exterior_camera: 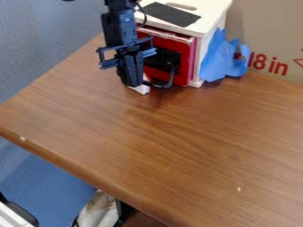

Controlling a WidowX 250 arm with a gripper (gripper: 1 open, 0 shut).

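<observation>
My black gripper point(134, 80) points downward at the front of a white box point(208, 17) with a red front point(185, 62) and a black handle frame, at the back of the wooden table point(166, 160). A small white piece point(143, 90) shows low beside the gripper's tip. Whether the fingers are open or shut, or hold anything, is hard to make out.
A blue crumpled cloth or bag point(222, 58) sits right of the box, before a cardboard panel point(268, 40) with red print. The front and right of the tabletop are clear. The table's left edge drops to a blue floor.
</observation>
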